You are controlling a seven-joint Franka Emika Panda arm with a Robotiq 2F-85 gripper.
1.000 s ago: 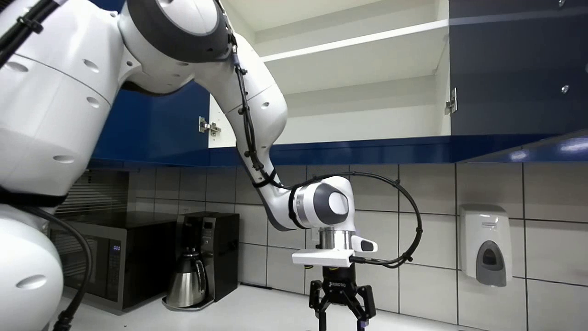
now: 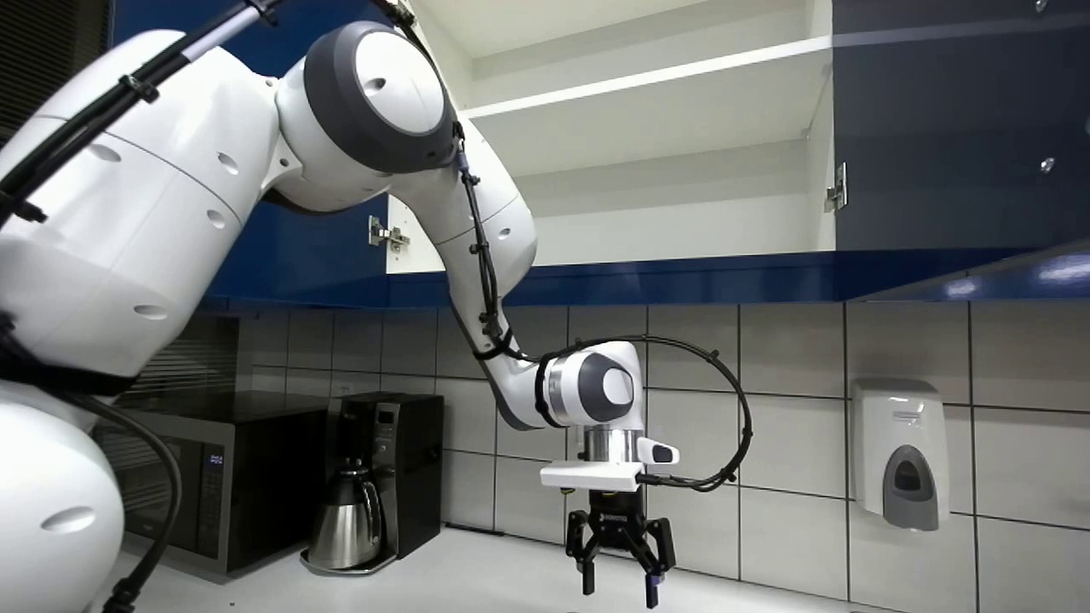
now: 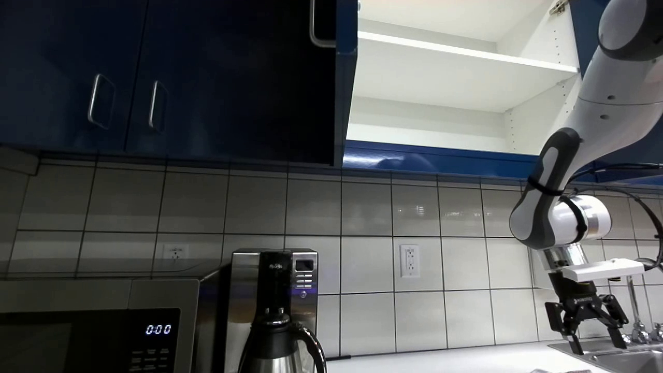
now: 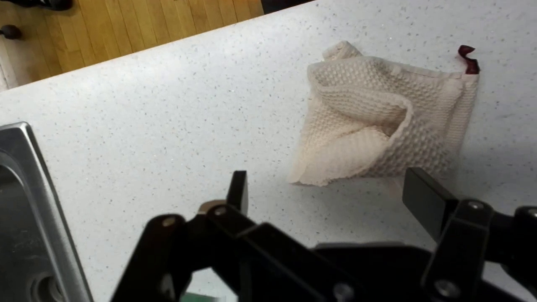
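A crumpled beige textured cloth [image 4: 382,121] with a dark red loop [image 4: 470,59] at one corner lies on the speckled white counter [image 4: 166,136] in the wrist view. My gripper is open above the counter, its fingers wide apart with nothing between them. The right finger [image 4: 428,201] overlaps the cloth's lower edge in that view, while the left one stands over bare counter. In the first exterior view the gripper [image 2: 619,592] points straight down, and in the second it [image 3: 600,349] hangs near the sink. Only a sliver of cloth [image 3: 559,371] shows there.
A steel sink [image 4: 43,201] lies to the left in the wrist view. The coffee maker with its carafe [image 2: 347,521] and the microwave [image 2: 220,480] stand on the counter. Overhead, a cabinet [image 2: 654,204] is open with empty shelves. A soap dispenser [image 2: 901,455] hangs on the tiles.
In the first exterior view, the gripper has moved slightly up and left, so its fingertips now show. The upper arm has shifted right and lower in the picture. The gripper stays open.
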